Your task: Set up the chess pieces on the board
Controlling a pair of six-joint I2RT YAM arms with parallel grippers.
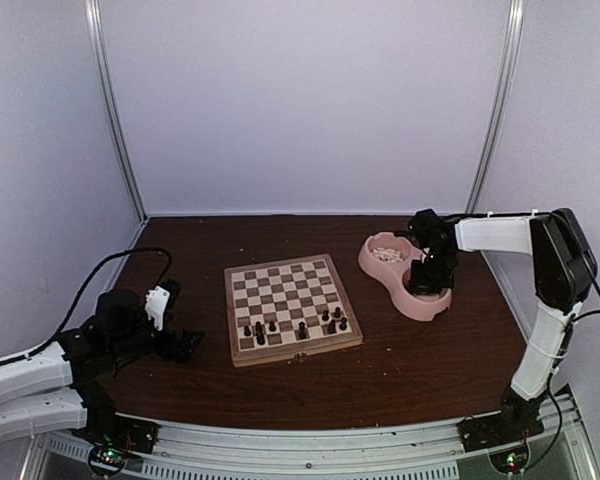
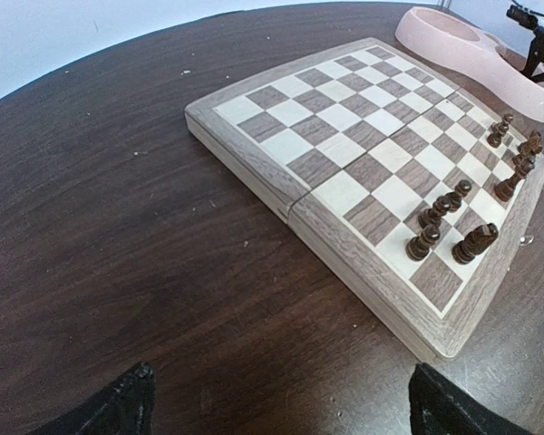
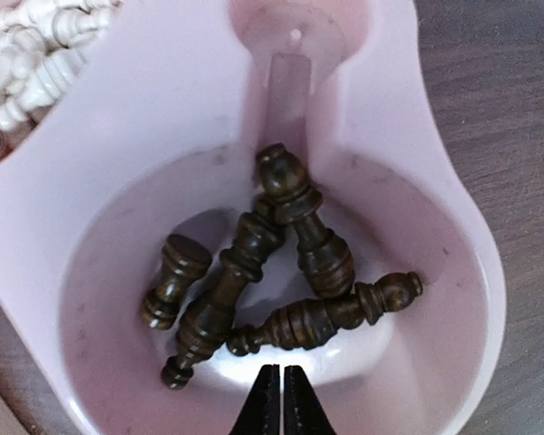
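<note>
In the right wrist view my right gripper is shut, its fingertips together with nothing between them. Just beyond the tips lies a dark chess piece (image 3: 295, 324), on its side across the bowl of the pink dish (image 3: 476, 263). Several other dark pieces lie there too, including a small one (image 3: 176, 281) at the left and one (image 3: 308, 231) leaning toward the channel. The chessboard (image 1: 280, 300) has several dark pieces, such as a pawn (image 2: 422, 243), standing along its near side. Left of the board, my left gripper is open and empty.
White pieces (image 3: 50, 59) fill the dish's other bowl. The dish walls rise close around my right gripper. Bare dark table (image 1: 190, 390) surrounds the board, with open room between it and the left arm.
</note>
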